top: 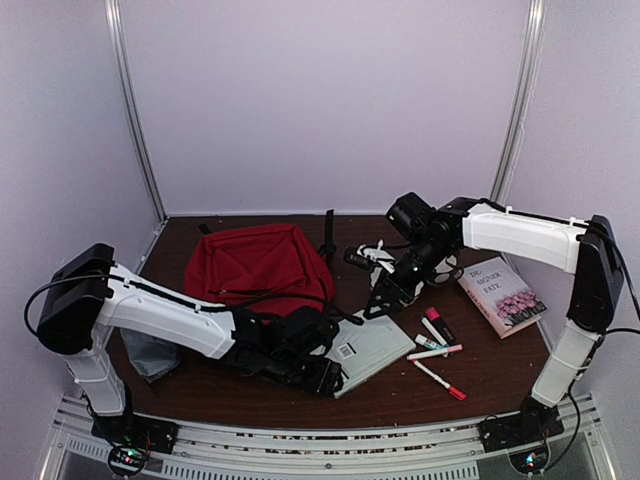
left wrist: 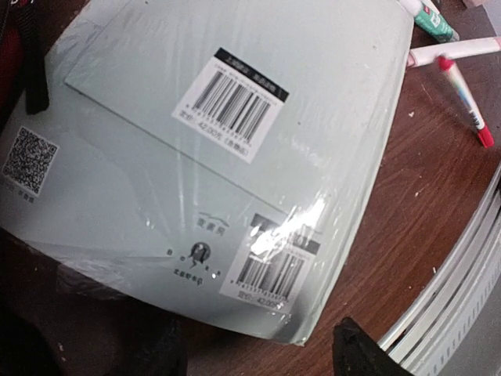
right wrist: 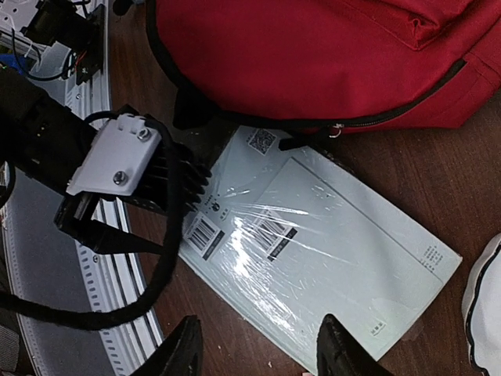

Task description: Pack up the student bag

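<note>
A red backpack [top: 255, 260] lies at the left back, its zipped edge beside a pale shrink-wrapped book bundle [top: 372, 350] with barcodes [left wrist: 235, 110]. My left gripper is low at the bundle's near-left corner, fingers apart with nothing clearly between them. My right gripper is open, hanging above the bundle's far-right end. A pink book [top: 502, 297] lies at the right; several markers [top: 435, 355] are scattered between it and the bundle.
A grey pouch [top: 150, 355] lies at the front left. A white item [right wrist: 481, 305] sits behind the bundle, under the right arm. The table's front metal rail [top: 330, 440] is close to the left gripper. Bare table shows at front right.
</note>
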